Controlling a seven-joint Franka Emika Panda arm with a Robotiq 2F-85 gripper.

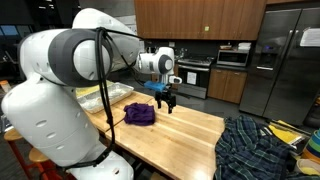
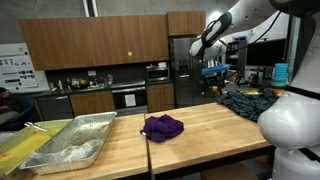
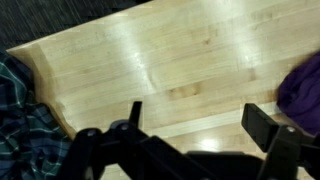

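Note:
My gripper [image 1: 168, 104] hangs above the wooden table, its fingers wide apart with nothing between them. In the wrist view, bare wood lies between the dark fingers. A crumpled purple cloth [image 1: 140, 114] rests on the table, and part of it [image 3: 302, 95] shows at the right edge of the wrist view. The dark plaid cloth [image 1: 250, 150] lies spread at the table's other side; its edge [image 3: 25, 130] appears on the left of the wrist view. Both cloths are clear of the gripper.
A silver foil tray [image 2: 75, 145] stands beyond the purple cloth, away from the plaid one. Coloured containers [image 1: 312, 148] sit beside the plaid cloth. The wooden tabletop [image 1: 185, 135] between the two cloths is free.

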